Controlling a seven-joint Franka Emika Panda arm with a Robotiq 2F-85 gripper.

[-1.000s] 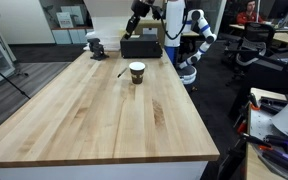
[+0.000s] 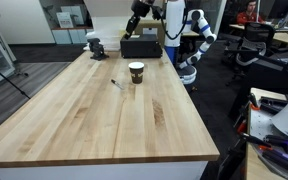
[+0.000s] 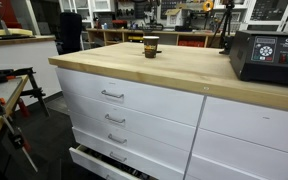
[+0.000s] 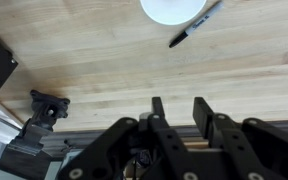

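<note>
A brown paper cup with a white rim (image 2: pixel 136 72) stands upright on the wooden table. It shows in exterior view 2 as a dark cup (image 3: pixel 150 47), and at the top of the wrist view as a pale round shape (image 4: pixel 174 8). Close beside it, apart from it, lies a grey marker with a dark tip (image 2: pixel 117 84); the wrist view has this marker (image 4: pixel 196 24) right of the cup. My gripper is open over the table, nothing between its fingers. In exterior view 1 the arm hangs behind the cup, at the table's far end.
A black boxy machine (image 2: pixel 141 48) sits at the far end, also seen in exterior view 2 (image 3: pixel 269 57). In the wrist view a black clamp-like object (image 4: pixel 46 106) is at lower left. The near tabletop (image 2: pixel 94 125) is bare.
One second ago the marker appeared right against the cup; now it lies apart, nearer the camera and slightly left. The cup and arm look almost unmoved.
</note>
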